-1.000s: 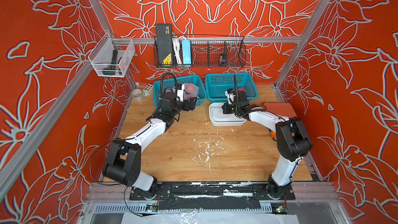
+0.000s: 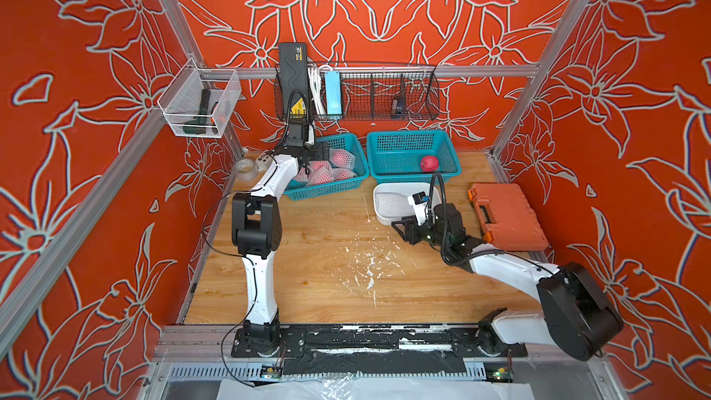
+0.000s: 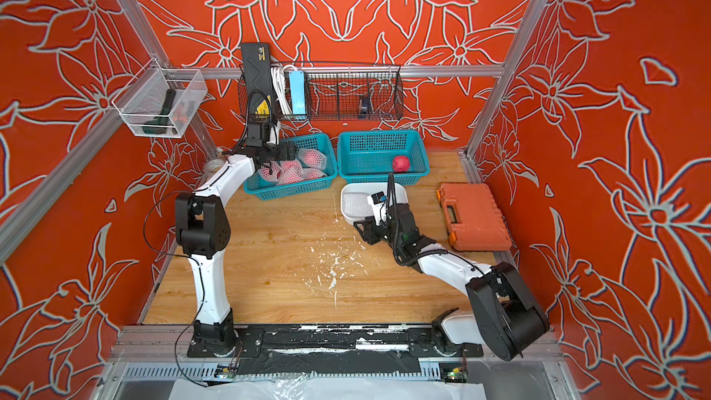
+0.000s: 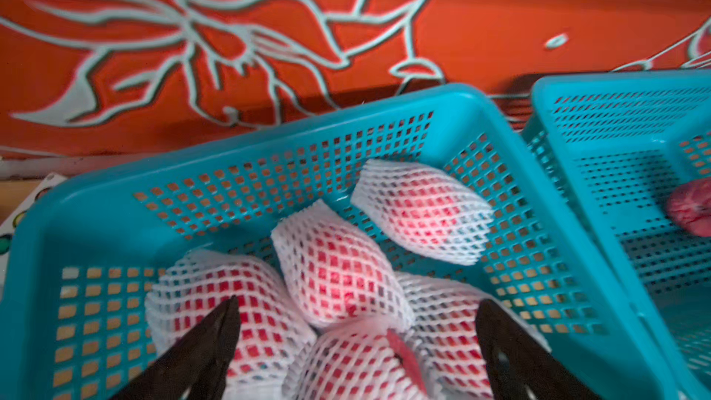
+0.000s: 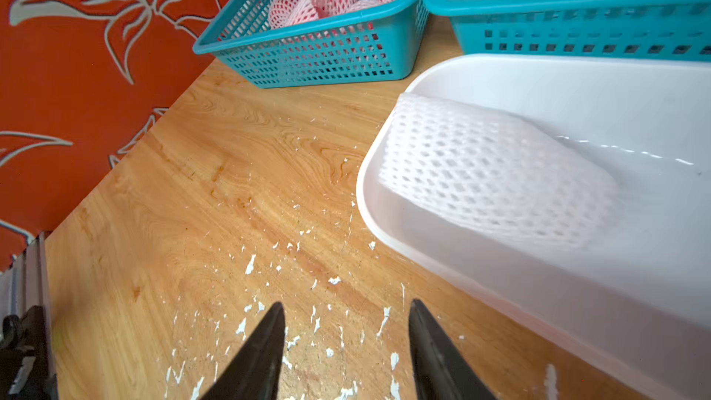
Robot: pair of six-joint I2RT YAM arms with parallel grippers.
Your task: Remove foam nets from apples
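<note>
Several red apples in white foam nets [image 4: 337,270] lie in the left teal basket [image 4: 474,115]. Over this basket my left gripper stands open, its fingers [image 4: 511,355] on either side of the nearest netted apples and nothing gripped. A bare red apple [image 2: 429,163] rests in the right teal basket [image 2: 385,140]. One empty foam net [image 5: 496,170] lies in the white tray [image 5: 637,77]. My right gripper is beside the tray's near left edge, fingers apart above the bare wood, empty.
White scuffs [image 2: 370,259] are scattered over the middle of the table. An orange case [image 2: 511,215] lies at the right. A wire rack [image 2: 377,96] hangs behind the baskets. The table's front left is clear.
My left arm has swung back and left, its gripper now farther over the left basket. My right gripper has pulled back from the tray toward the front, uncovering the bare apple.
</note>
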